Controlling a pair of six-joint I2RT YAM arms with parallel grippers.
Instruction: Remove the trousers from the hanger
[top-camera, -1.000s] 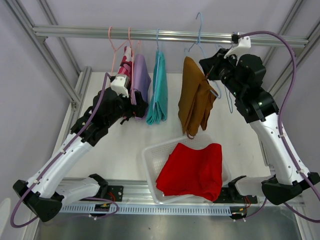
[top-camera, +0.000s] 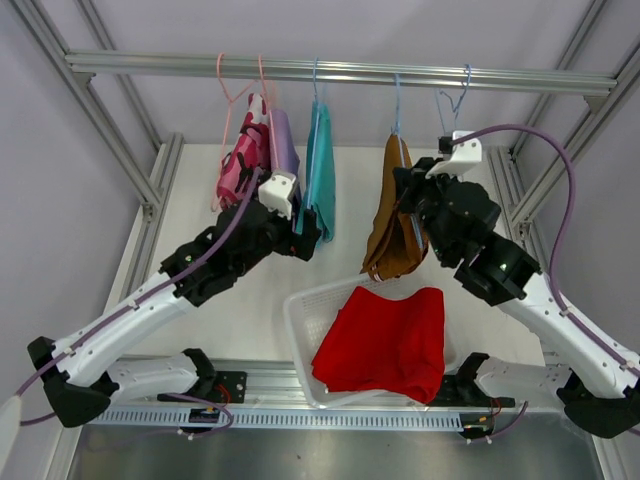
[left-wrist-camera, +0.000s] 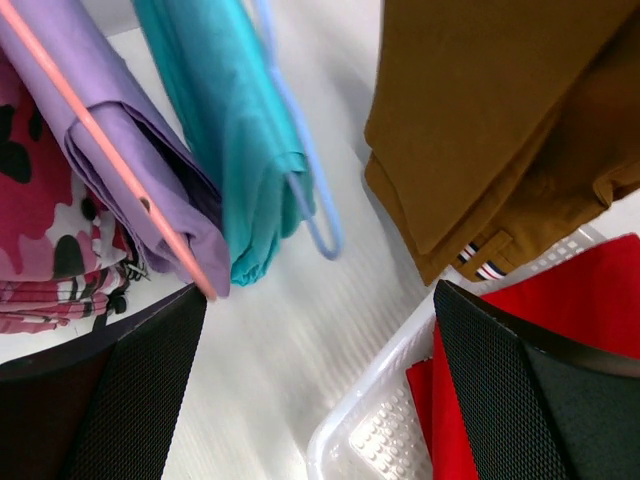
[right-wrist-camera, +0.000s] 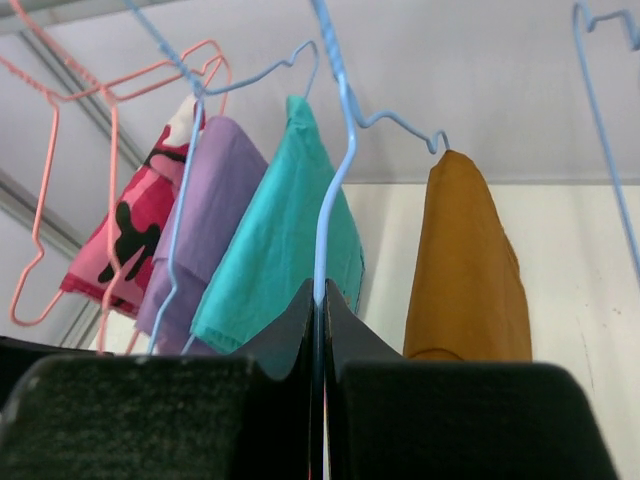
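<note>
Brown trousers (top-camera: 392, 225) (left-wrist-camera: 470, 120) (right-wrist-camera: 462, 265) hang folded on a blue hanger (right-wrist-camera: 340, 140) that my right gripper holds off the rail. My right gripper (top-camera: 410, 182) is shut on that hanger's thin wire, which runs between the fingertips in the right wrist view. My left gripper (top-camera: 305, 225) stands open near the teal garment (top-camera: 320, 175), left of the brown trousers, with nothing held between its fingers.
Pink patterned (top-camera: 243, 155), lilac (top-camera: 282, 140) and teal garments hang to the left on the rail (top-camera: 170, 63). A white basket (top-camera: 305, 325) holding red cloth (top-camera: 385, 345) lies below. An empty blue hanger (right-wrist-camera: 600, 120) hangs at the right.
My left gripper has moved right, toward the teal garment. My right gripper has moved lower and toward the front; the brown trousers' hanger has come down with it, off the rail, and the trousers look narrower.
</note>
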